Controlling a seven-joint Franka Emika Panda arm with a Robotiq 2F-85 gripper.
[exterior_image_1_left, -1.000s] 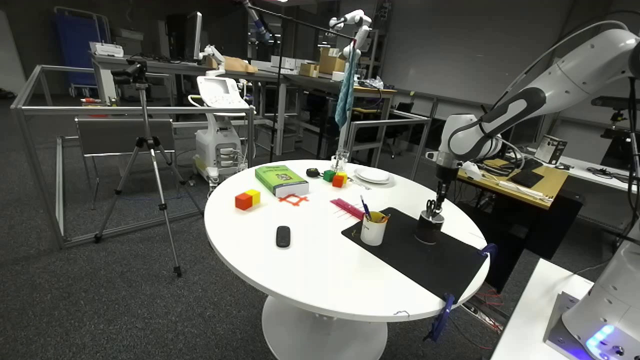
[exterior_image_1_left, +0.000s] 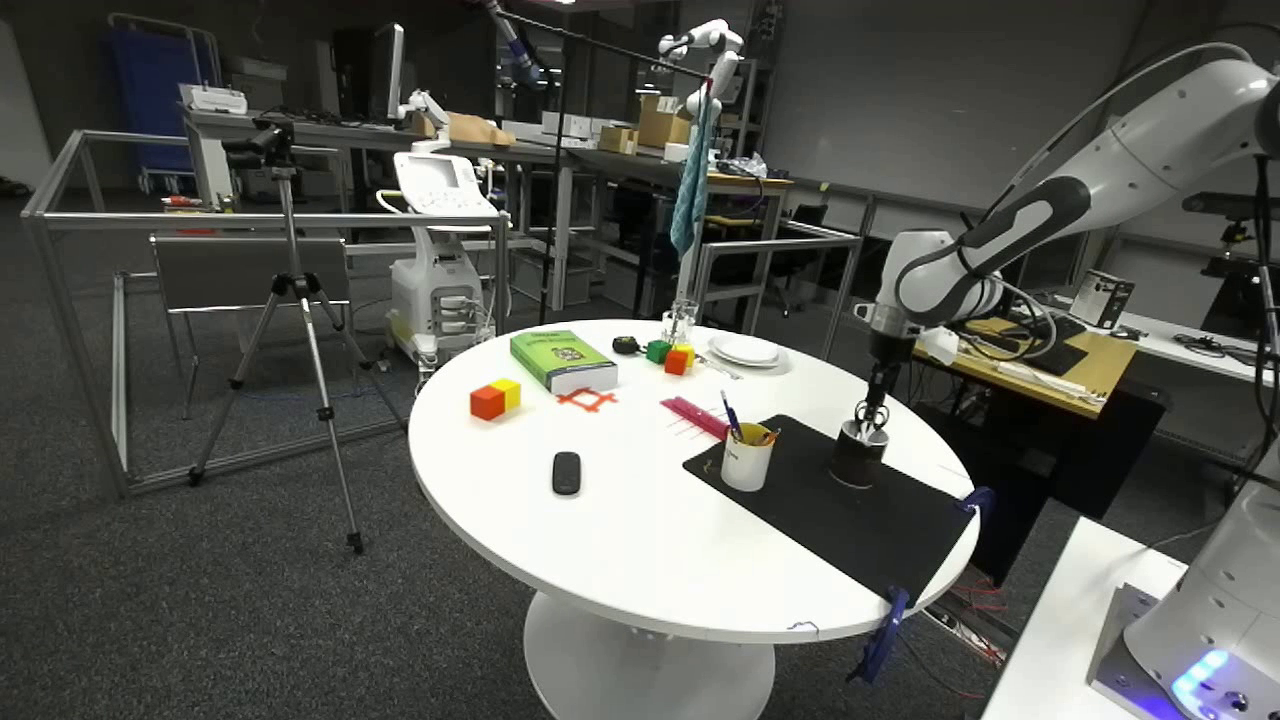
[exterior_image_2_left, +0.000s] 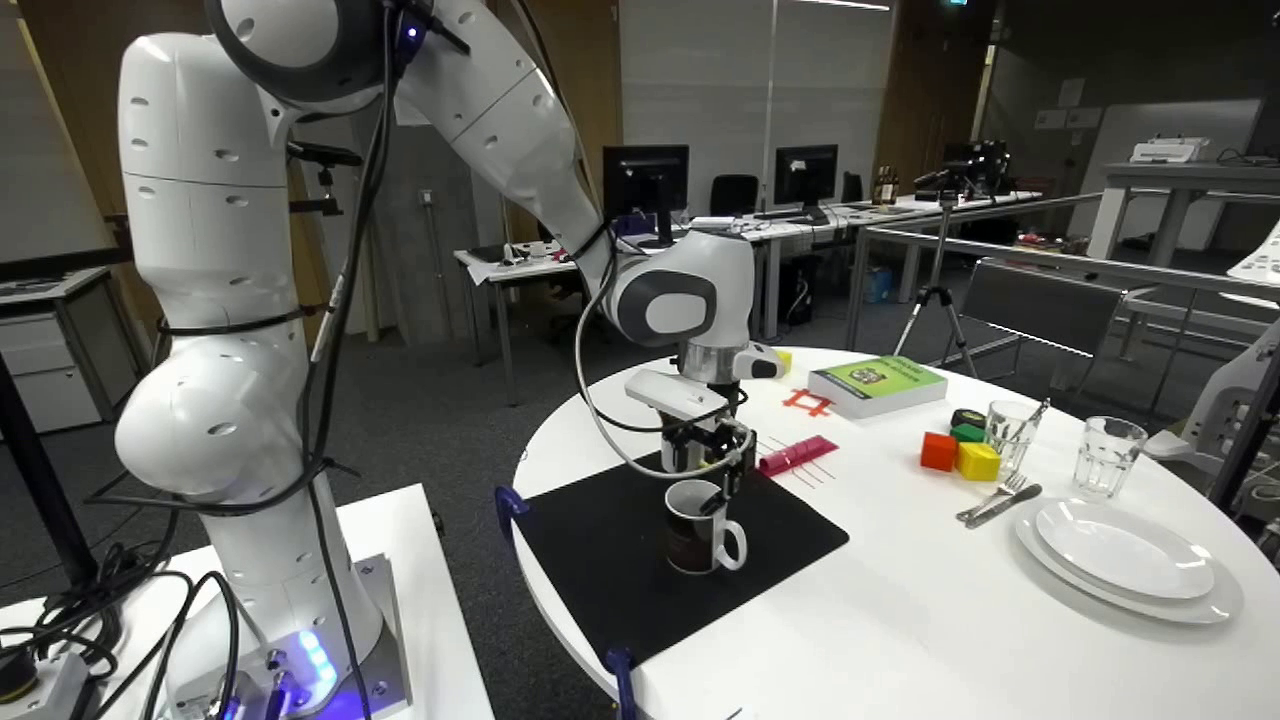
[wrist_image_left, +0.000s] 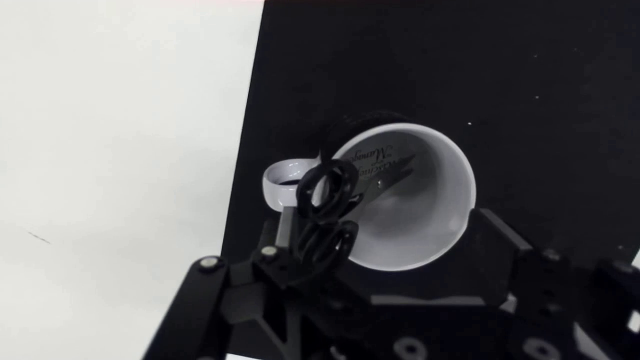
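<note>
A dark mug with a white interior (wrist_image_left: 420, 198) stands upright on the black mat (exterior_image_2_left: 600, 564). Its white handle (exterior_image_2_left: 732, 546) points to the right in exterior view 2. Black-handled scissors (wrist_image_left: 328, 191) lean in the mug, blades down inside and handle loops above the rim. My gripper is open over the mug, its fingers spread to either side of the opening. The scissor loops are close against the left finger in the wrist view; whether they touch I cannot tell. Nothing is clamped between the fingers.
A white cup with pens (exterior_image_1_left: 746, 458) stands on the mat's far edge from the arm. Clamps (exterior_image_1_left: 885, 636) grip the table edge. Plates (exterior_image_2_left: 1128, 552), glasses (exterior_image_2_left: 1106, 456), coloured blocks (exterior_image_2_left: 960, 454) and a green book (exterior_image_1_left: 564, 360) lie farther off.
The gripper has shifted slightly in exterior view 1, now reaching lower by the mug. The scissor handles have turned and tilted to the right; the mug stands where it was.
</note>
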